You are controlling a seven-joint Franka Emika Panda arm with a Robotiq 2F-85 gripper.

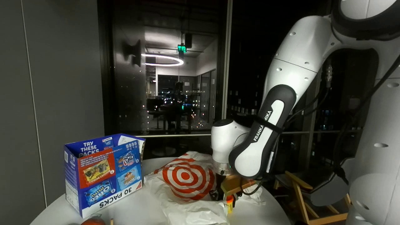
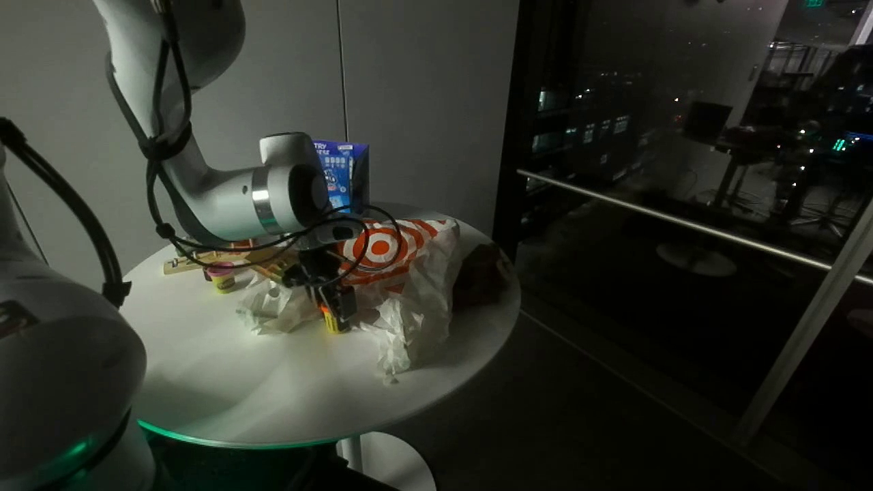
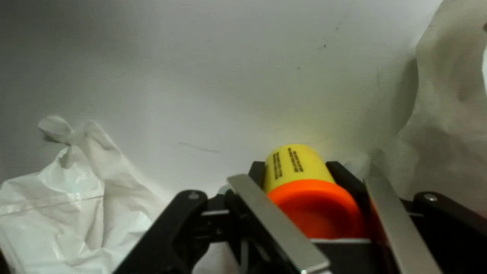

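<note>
In the wrist view a small yellow tub with an orange lid (image 3: 299, 169) is between the fingers of my gripper, which is shut on it. The tub's yellow end meets or nearly meets the white table. In exterior view 1 the tub (image 1: 229, 204) shows low under the arm, beside a white plastic bag with red rings (image 1: 183, 178). In exterior view 2 the tub (image 2: 331, 319) shows at the tabletop below the gripper, near crumpled parts of the bag.
A blue snack box (image 1: 108, 172) stands open-topped on the table's left. Another tub with a pink lid (image 2: 221, 277) and a wooden piece (image 2: 184, 264) lie behind the arm. The table's near side (image 2: 245, 376) is bare in exterior view 2.
</note>
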